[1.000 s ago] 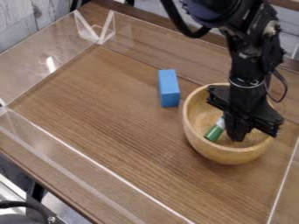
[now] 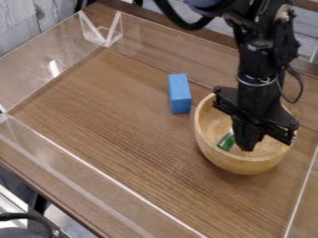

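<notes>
My black gripper (image 2: 247, 139) reaches down from the top right into a round tan wooden bowl (image 2: 252, 165), its fingertips inside the bowl on the right half of the table. It looks shut, and I see nothing clearly held between its fingers. A small green object (image 2: 226, 140) lies in the bowl just left of the fingertips, partly hidden by the gripper.
A blue block (image 2: 179, 93) lies on the wooden table (image 2: 99, 139) to the upper left of the bowl. Clear plastic brackets stand at the back left edge. The table's left and front are clear.
The gripper has shifted slightly to the left within the bowl, now covering more of the green object. The bowl and blue block look nearly unmoved.
</notes>
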